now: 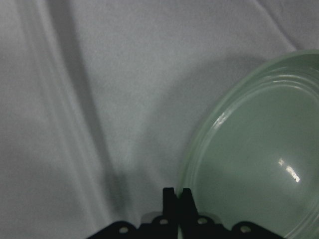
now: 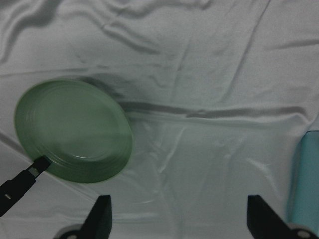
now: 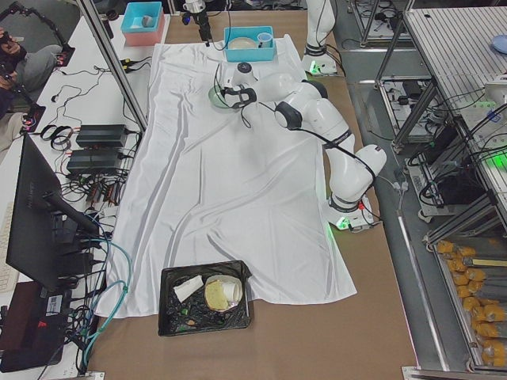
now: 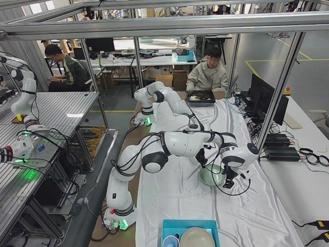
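Observation:
A green shallow plate (image 1: 254,149) lies on the white cloth (image 3: 230,182), partly hidden by the arms in the left camera view. In the left wrist view my left gripper is shut on the plate's near rim, fingertips close together. In the right wrist view the left fingertips (image 2: 44,164) are at the rim of that plate. My right gripper has its two fingers wide apart, empty, over cloth to the side of the plate.
A blue bin (image 4: 169,226) with a cup and bowl stands at one end of the cloth, its edge also in the right wrist view. A black tray (image 3: 182,317) with dishes stands at the other end. The middle cloth is clear.

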